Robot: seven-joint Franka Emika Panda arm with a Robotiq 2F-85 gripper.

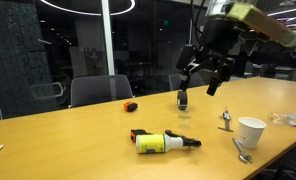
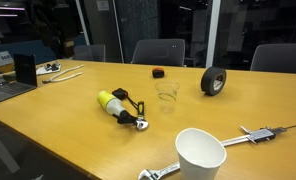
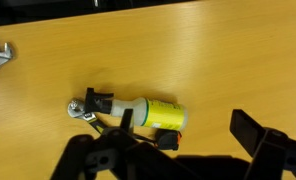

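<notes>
High above the table, my gripper [image 1: 200,80] stands open, its two fingers well apart and nothing between them. In the wrist view the dark fingers [image 3: 250,130] frame the lower part of the picture. A white bottle with a yellow label [image 1: 153,144] lies on its side on the table, below and left of the gripper in exterior view 1. The same bottle [image 3: 163,113] appears between and ahead of the fingers in the wrist view, its black top pointing left. A dark-handled tool with a silver head [image 3: 76,108] lies close against it; part of it is hidden.
Around the bottle are a clear glass [image 2: 167,93], a black roll [image 2: 213,81], an orange-and-black item [image 2: 157,72], a caliper [image 2: 256,136], a wrench [image 2: 160,172] and a white cup [image 2: 200,155]. A clear plastic bottle [image 1: 288,119] lies far right. The table's left side is mostly bare.
</notes>
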